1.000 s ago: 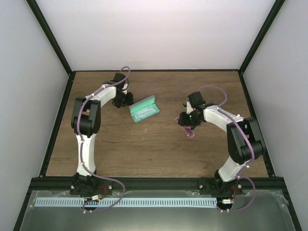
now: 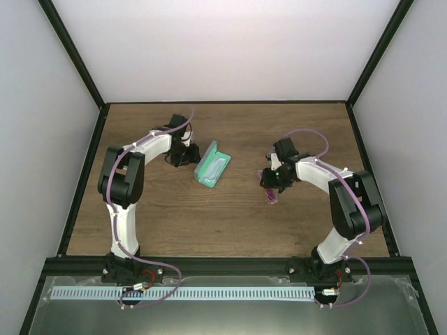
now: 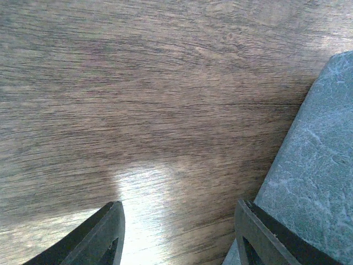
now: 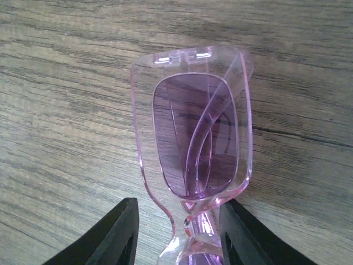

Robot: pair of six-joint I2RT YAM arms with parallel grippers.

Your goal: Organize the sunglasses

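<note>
The mint-green glasses case [image 2: 215, 169] lies open at the centre of the table, its lid raised on the left side. My left gripper [image 2: 190, 159] is just left of it, open; in the left wrist view the case's blue-looking surface [image 3: 309, 165] fills the right, beside the right finger. The pink transparent sunglasses [image 4: 196, 127] lie right of the case, largely under my right gripper [image 2: 270, 181]. In the right wrist view the gripper's open fingers [image 4: 121, 232] straddle the bridge of the sunglasses.
Bare wooden table [image 2: 209, 223] surrounds the case, with free room in front and behind. A dark frame and pale walls bound it, and both arms' cables loop above them.
My left gripper moved toward the front and the case turned more upright in the top view. The right gripper lowered slightly frontward, and the sunglasses shifted to lie more front-to-back.
</note>
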